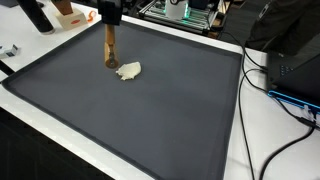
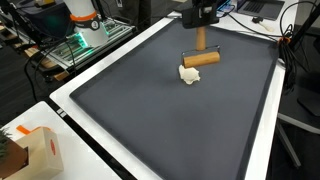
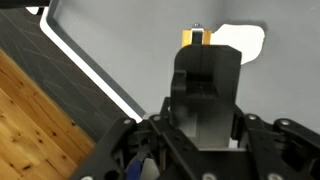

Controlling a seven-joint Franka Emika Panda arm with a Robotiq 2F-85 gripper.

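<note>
A small wooden roller (image 2: 201, 60) with a wire frame and an upright wooden handle (image 2: 200, 38) hangs below my gripper (image 2: 200, 24). The gripper is shut on the handle's upper part. Exterior view 1 shows the roller nearly end-on, below the handle (image 1: 110, 42); whether it touches the mat cannot be told. Beside it lies a flat cream-white piece, like dough (image 1: 129, 71), apart from the roller in exterior view 2. In the wrist view the dark fingers (image 3: 204, 68) cover most of the tool; an orange bit of roller (image 3: 206, 38) and a metal clip show beyond them.
A dark grey mat (image 1: 150, 115) with a darker rim lies on the white table, mostly bare. Small items stand off its far-left side in exterior view 1. A box (image 2: 35, 155) sits at the near left in exterior view 2.
</note>
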